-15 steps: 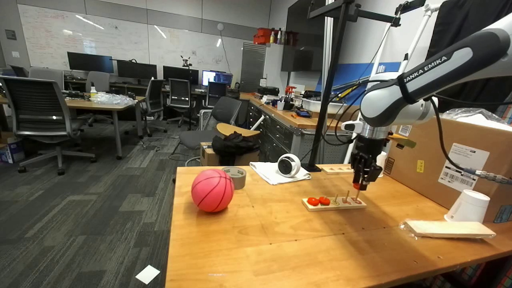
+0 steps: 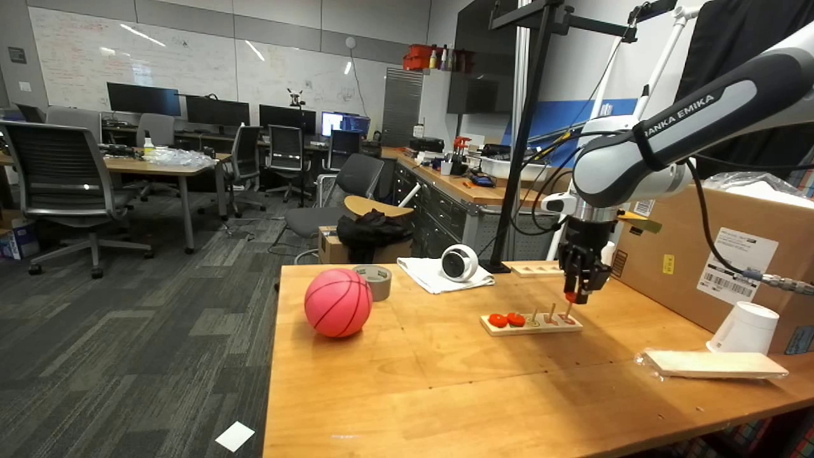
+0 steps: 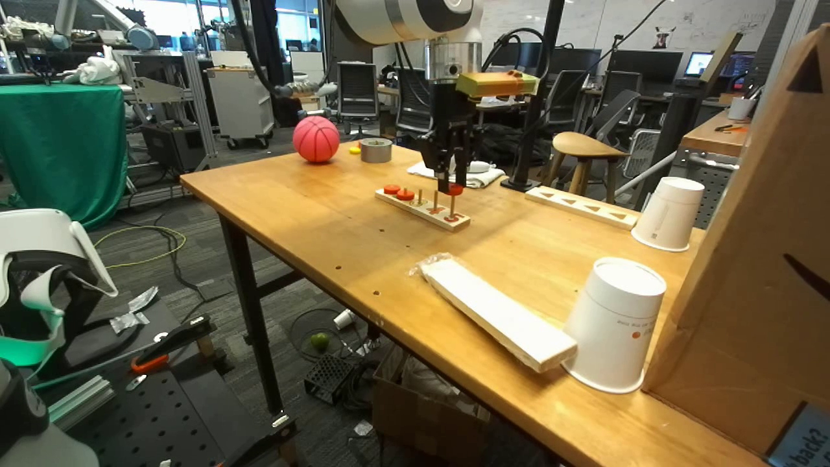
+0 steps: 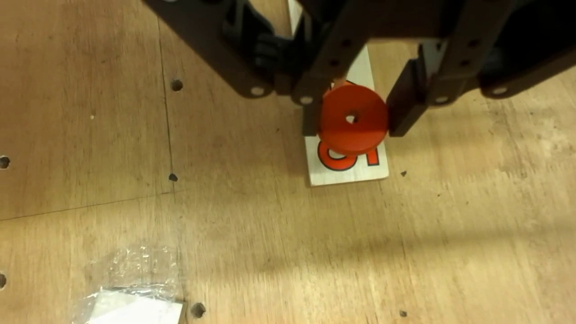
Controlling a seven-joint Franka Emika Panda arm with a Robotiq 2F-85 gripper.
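Note:
A red disc [image 4: 356, 137] with a small centre hole is held between the fingers of my gripper, which is shut on its sides. In exterior view 2 the disc [image 3: 455, 189] is at the top of the end peg [image 3: 452, 207] of a wooden peg board [image 3: 420, 207]. Whether the peg has entered the hole cannot be told. A printed red 5 shows on the board [image 4: 348, 175] below the disc in the wrist view. Two red discs [image 2: 497, 320] lie at the board's other end; the pegs between are bare.
A plastic-wrapped white block [image 3: 498, 311] and paper cups [image 3: 618, 323] stand near a large cardboard box [image 2: 687, 252]. Towards the far side are a pink ball [image 2: 338, 303], a tape roll [image 2: 379, 284] and a white cloth [image 2: 435, 278]. The table's middle is clear.
My gripper and the red disc in it have shifted slightly to the right in exterior view 1, still over the board's end. The board and the other discs have not moved.

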